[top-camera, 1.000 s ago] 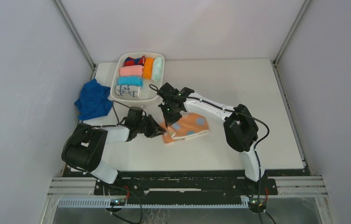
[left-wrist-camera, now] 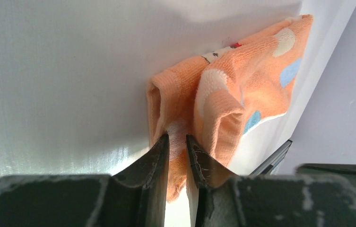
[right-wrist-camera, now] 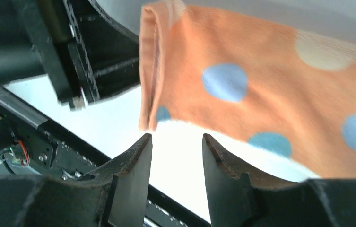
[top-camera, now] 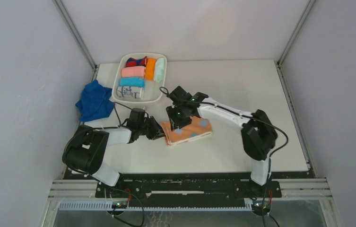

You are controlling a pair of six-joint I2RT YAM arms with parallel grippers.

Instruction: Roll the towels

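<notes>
An orange towel (top-camera: 197,129) with blue and pale dots lies folded on the table, its left end raised in a small fold. My left gripper (top-camera: 163,136) is at that left end. In the left wrist view its fingers (left-wrist-camera: 158,163) are close together, shut on a piece of the orange towel. My right gripper (top-camera: 179,126) hangs over the towel's left part, hiding some of it in the top view. Its fingers (right-wrist-camera: 135,161) stand apart in the right wrist view, with only white table seen between them, beside the towel's edge (right-wrist-camera: 223,127).
Behind the arms stands a white bin (top-camera: 154,98) holding several rolled towels, with bare floor at its front right. A crumpled blue towel (top-camera: 94,101) lies at the table's left edge. The right side of the table is clear.
My right gripper has moved a little to the right and its fingers have spread. The towel's left end now shows a fold lying over it. My left arm looks unmoved.
</notes>
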